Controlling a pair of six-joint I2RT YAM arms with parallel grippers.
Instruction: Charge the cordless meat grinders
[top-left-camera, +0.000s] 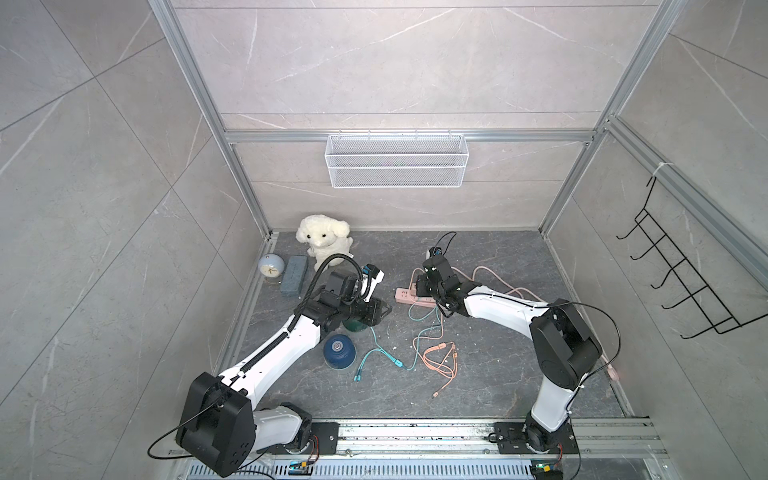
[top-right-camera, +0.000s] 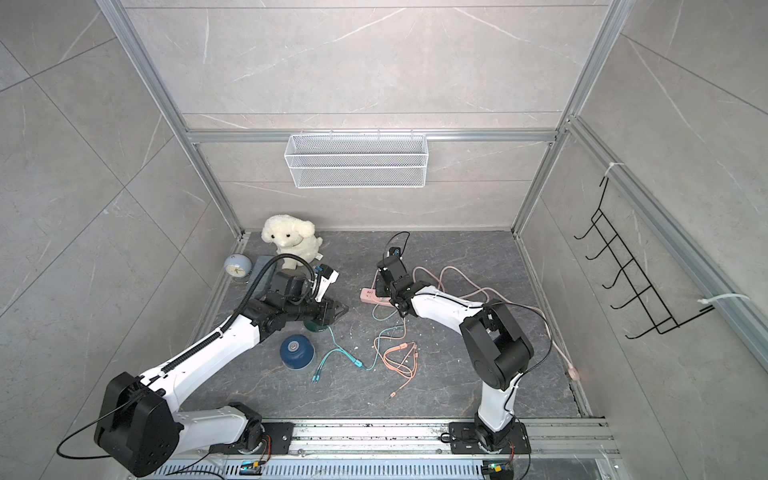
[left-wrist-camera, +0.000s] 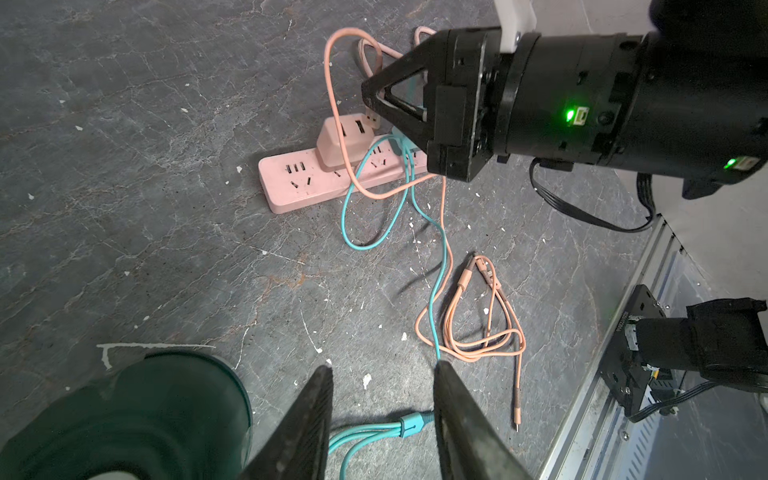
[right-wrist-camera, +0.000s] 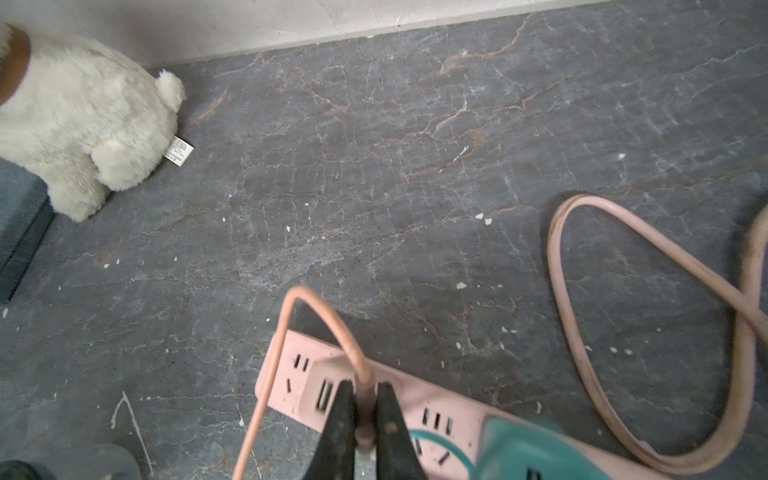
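Observation:
The pink power strip (left-wrist-camera: 284, 185) lies mid-table, carrying a pink charger block (left-wrist-camera: 340, 134) and a teal charger (right-wrist-camera: 528, 448). My right gripper is shut on a pink cable's plug, just above the pink block. My left gripper hangs left of the strip with its fingers apart and nothing between them. A dark green round appliance (left-wrist-camera: 160, 408) sits beneath it, a blue one (top-left-camera: 339, 350) nearer the front. Teal cable (left-wrist-camera: 412, 425) and coiled pink cable (left-wrist-camera: 488, 344) lie on the table.
A white plush dog (top-left-camera: 320, 236), grey box (top-left-camera: 294, 276) and round clock (top-left-camera: 270, 268) stand at back left. The strip's pink lead (right-wrist-camera: 576, 304) loops rightward. A wire basket (top-left-camera: 396, 160) hangs on the back wall, black hooks (top-left-camera: 680, 280) on the right.

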